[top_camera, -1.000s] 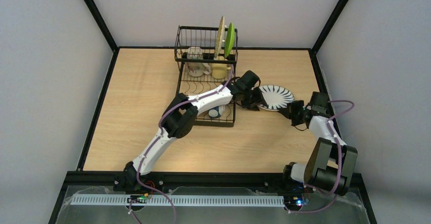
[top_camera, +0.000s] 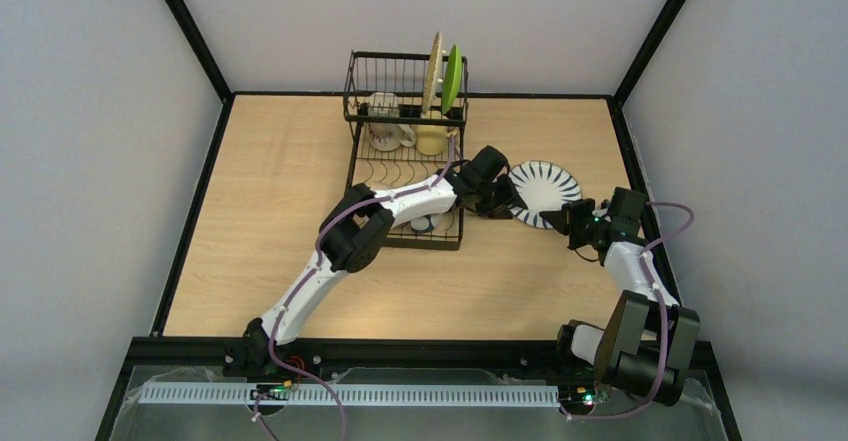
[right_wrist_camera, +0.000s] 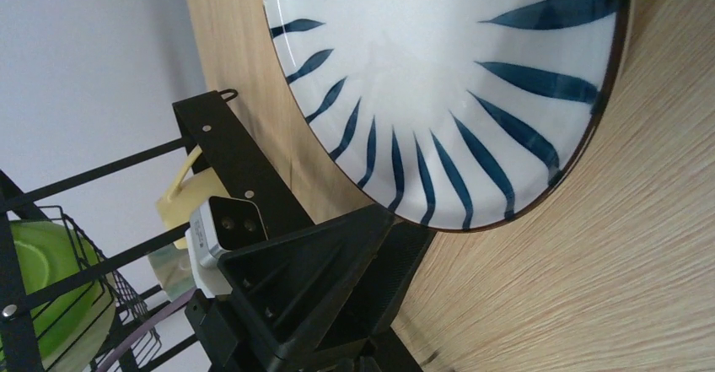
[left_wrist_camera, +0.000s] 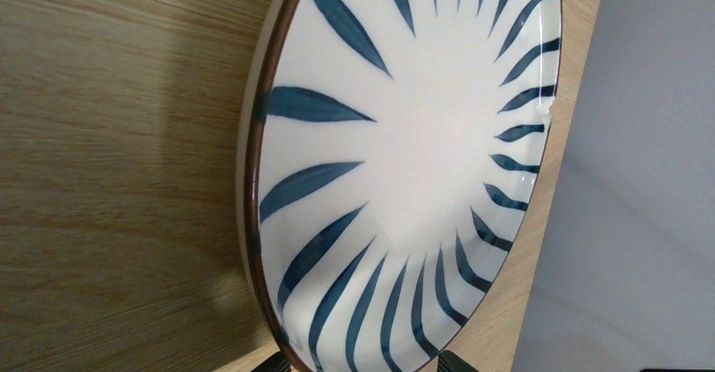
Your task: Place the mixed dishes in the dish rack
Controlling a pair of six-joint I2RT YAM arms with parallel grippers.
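A white plate with dark blue streaks (top_camera: 543,191) is on the right half of the table; in the right wrist view the plate (right_wrist_camera: 405,60) shows its decorated face and dark rim. My right gripper is shut by the plate's near rim, not holding the plate. On the plate's left side stands my left gripper (top_camera: 518,203), close to the rim. Its fingertips barely show at the bottom of the left wrist view, well apart, with the lower end of the plate (left_wrist_camera: 422,136) between them. The black dish rack (top_camera: 420,244) stands left of the plate.
On the rack's upper tier stand a green plate (top_camera: 452,81) and a pale plate (top_camera: 432,73). A yellow mug (top_camera: 431,141) and a white mug (top_camera: 384,139) are below. A small cup (top_camera: 421,223) lies at the rack's front, partly behind my left arm. The front table is clear.
The plate looked narrower a second ago and now shows a rounder face to the top view. Since a second ago it has shifted slightly right. Both arms have moved only a little.
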